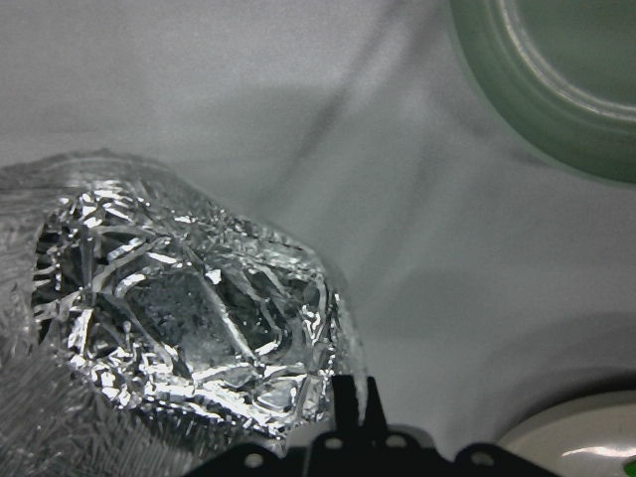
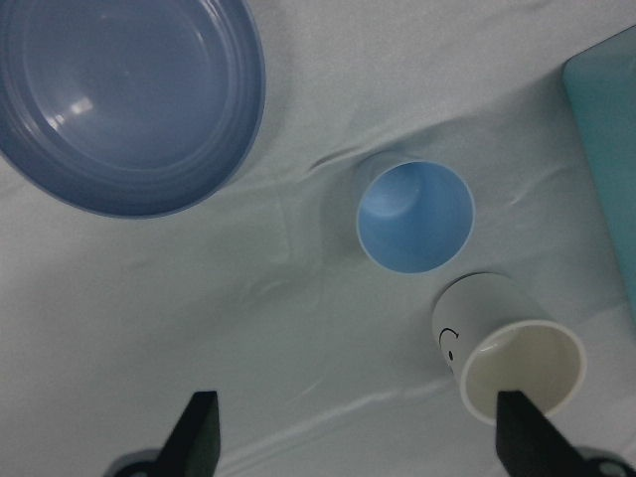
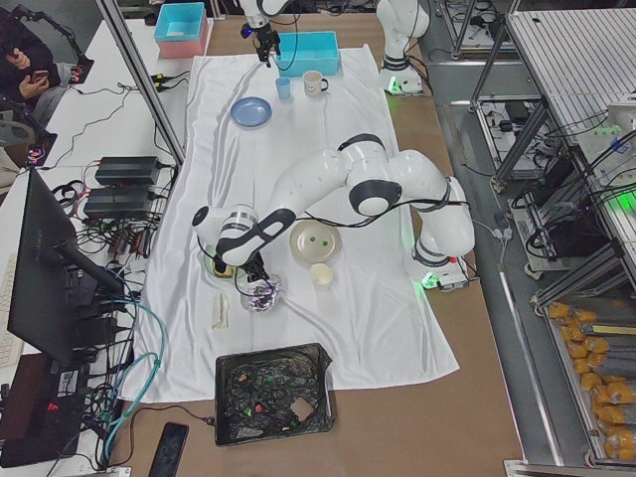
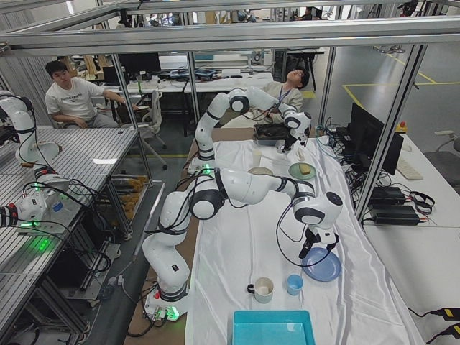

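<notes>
A crumpled foil bundle in clear wrap point(image 1: 189, 308) hangs above the cloth; my left gripper is shut on the edge of the wrap. In the right wrist view my right gripper stands open above the cloth, with a blue plate point(image 2: 129, 99), a blue cup point(image 2: 412, 214) and a white mug point(image 2: 507, 348) below it.
A turquoise tray point(image 4: 272, 327) is at one end of the table, a black bin point(image 3: 273, 393) at the other. A beige plate point(image 3: 316, 240) and pale round piece point(image 3: 321, 273) lie near the foil.
</notes>
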